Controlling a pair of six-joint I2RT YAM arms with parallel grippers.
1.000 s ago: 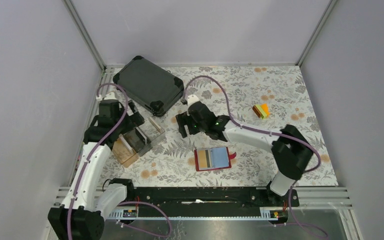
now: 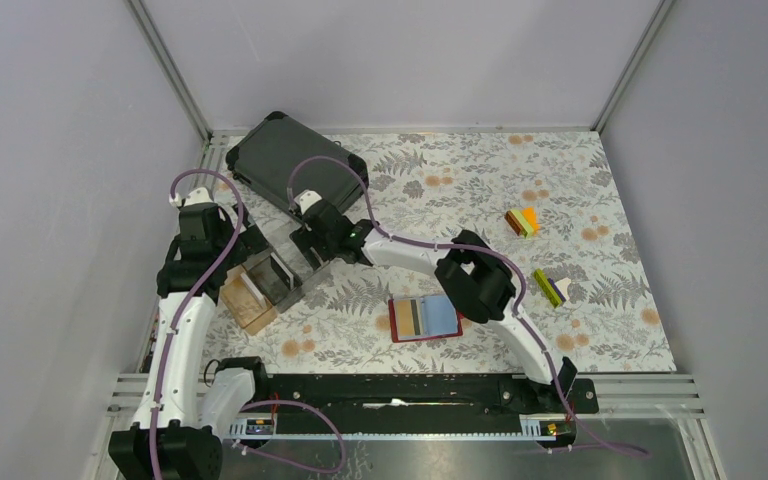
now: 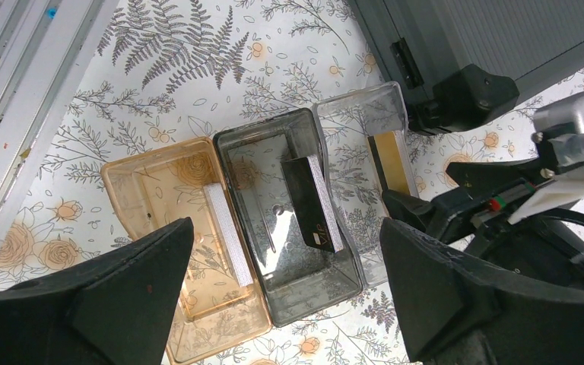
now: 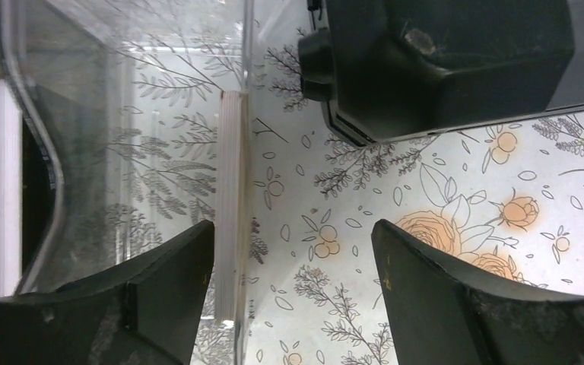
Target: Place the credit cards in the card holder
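Three small trays stand side by side: an amber tray [image 3: 125, 179], a smoky tray [image 3: 304, 122] and a clear tray [image 3: 395, 95], each with a card stack on edge. The smoky tray's black stack [image 3: 308, 205] reads VIP; a gold stack [image 3: 391, 163] is in the clear one. Over the trays, my left gripper is open and empty. My right gripper is open at the clear tray's side wall, and the stack's pale edge [image 4: 230, 190] shows near its left finger. An open red-edged card holder [image 2: 426, 317] lies at table centre.
A dark grey case [image 2: 295, 165] lies behind the trays, its corner close to my right gripper. Two colourful toy pieces, one farther back [image 2: 522, 222] and one nearer [image 2: 552, 287], lie on the right. The back right corner of the table is free.
My right arm has swung left from mid-table to the clear tray. My left gripper has shifted slightly left. The trays and card holder have not visibly moved.
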